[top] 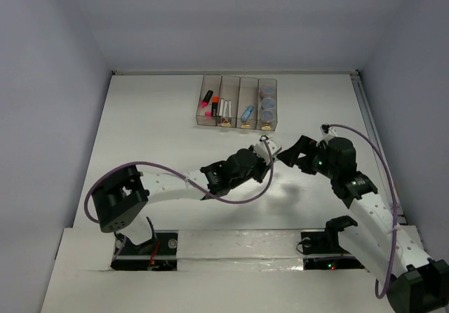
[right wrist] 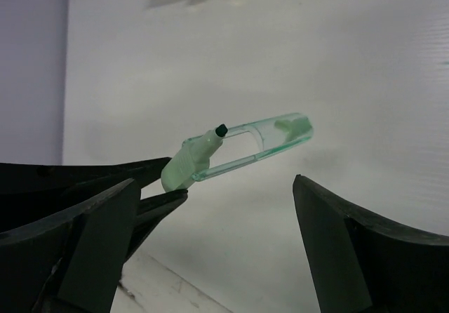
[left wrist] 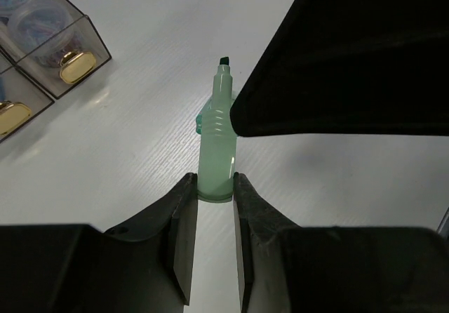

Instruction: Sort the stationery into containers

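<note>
My left gripper is shut on the lower end of a pale green highlighter (left wrist: 218, 141), whose dark tip is bare and points away from the fingers. In the right wrist view, a clear green cap-like piece (right wrist: 298, 129) shows behind the highlighter; whether they touch cannot be made out. My right gripper is open, its fingers wide apart, with the highlighter seen beyond them. One dark right finger (left wrist: 351, 67) looms close to the highlighter in the left wrist view. A clear divided organizer (top: 240, 102) stands at the back.
The organizer's compartments hold pink and black markers (top: 207, 98), white sticks (top: 224, 108), a blue item (top: 247, 114) and round tubs (top: 268, 103). The white table (top: 140, 137) is bare on the left. Both grippers are very close together right of centre.
</note>
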